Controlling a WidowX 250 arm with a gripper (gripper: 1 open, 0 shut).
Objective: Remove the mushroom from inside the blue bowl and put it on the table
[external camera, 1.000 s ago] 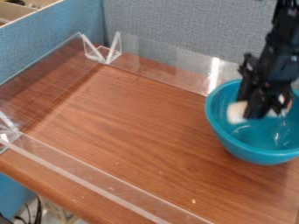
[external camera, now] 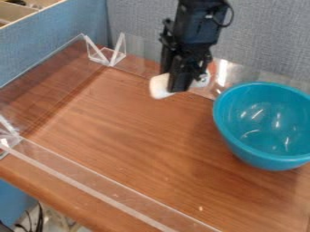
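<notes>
The black gripper (external camera: 179, 83) hangs above the far middle of the wooden table, left of the bowl. It is shut on the mushroom, a small pale thing (external camera: 160, 87) that sticks out on the left of the fingertips. The fingers cover part of it. At the right edge of the view stands the blue bowl (external camera: 227, 127); its inside looks empty apart from bright reflections. Gripper and mushroom are clear of the bowl's rim.
Bare wooden table (external camera: 127, 149) stretches below and left of the gripper. Clear low walls with clear corner brackets edge the table. A grey partition (external camera: 140, 23) rises behind.
From inside the bowl, the gripper has come up and moved left with the pale mushroom, and now hangs over the table. The bowl has stayed in place.
</notes>
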